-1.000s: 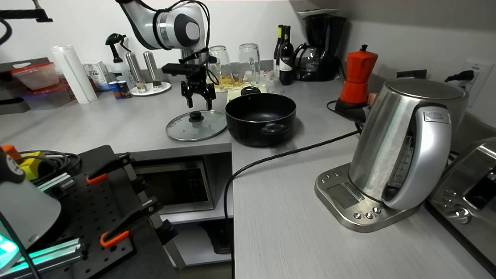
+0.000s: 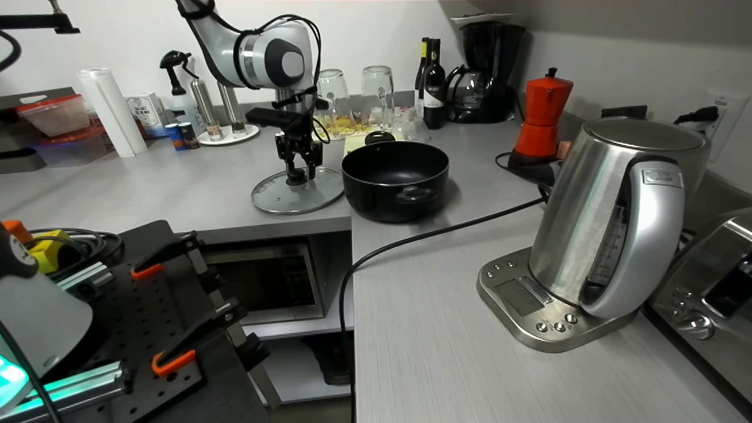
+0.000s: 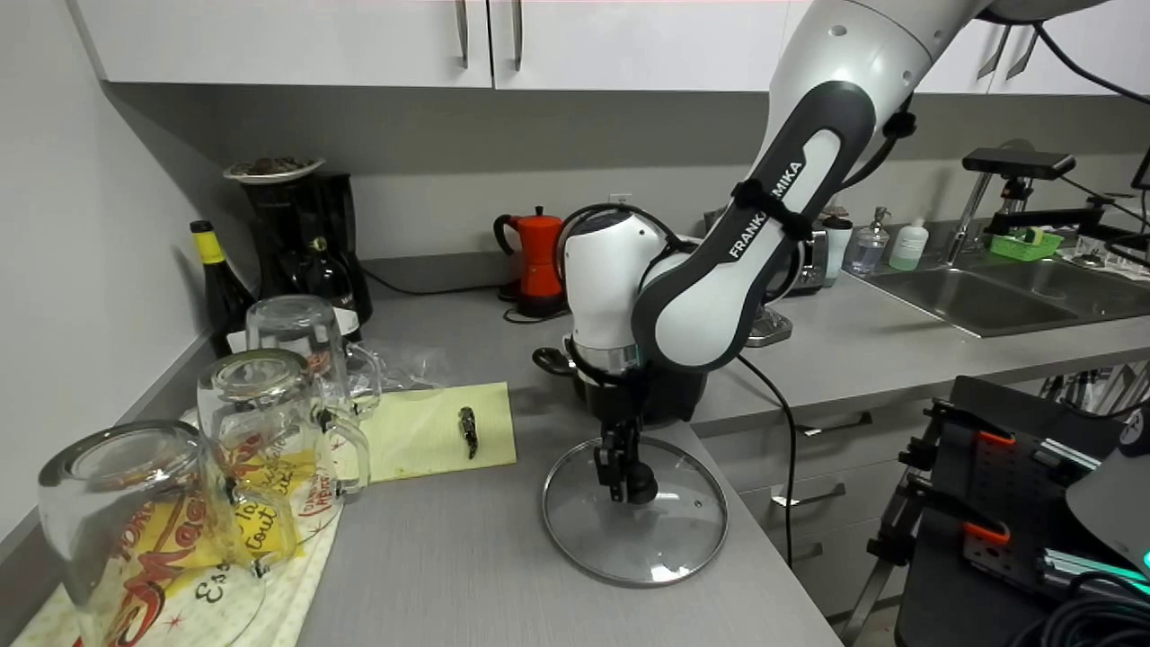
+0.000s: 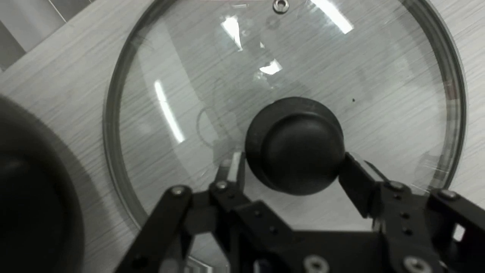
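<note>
A round glass lid (image 2: 282,201) with a dark rim and a black knob (image 4: 302,152) lies flat on the counter. My gripper is down at the knob, one finger on each side of it. In the wrist view both fingertips come right up to the knob's edges, and whether they press on it cannot be told. The fingers stand apart by about the knob's width. Just beside the lid is an uncovered black pot (image 2: 395,184), its inside empty as far as exterior view 1 shows; my arm hides much of it in exterior view 2.
A kettle (image 2: 606,218) and a red moka pot (image 2: 543,116) stand along the right counter. Upturned glass mugs (image 3: 259,410) and a yellow cloth (image 3: 431,431) are near the wall. A black cable (image 2: 451,227) runs past the pot. The counter's front edge is close to the lid.
My gripper has come down from above the lid to its knob, and its fingers are now closer together. Lid and pot have stayed in place.
</note>
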